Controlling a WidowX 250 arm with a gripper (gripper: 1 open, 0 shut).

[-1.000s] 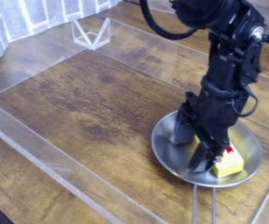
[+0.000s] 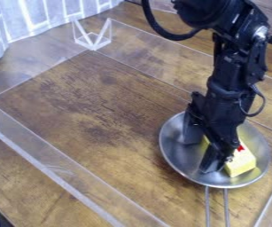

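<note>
A metal pan with a wire handle pointing toward the front sits on the wooden table at the right. In it lies a pale yellow block with a small red mark. My black gripper reaches down into the pan over the block's left side, its fingers open. Part of the block is hidden behind the gripper, and whether the fingers touch it is unclear.
The wooden table is clear to the left. A clear plastic corner piece is at the back left near a white curtain. Clear edging strips run along the table's front left.
The pan, the block and my gripper have shifted slightly to the right.
</note>
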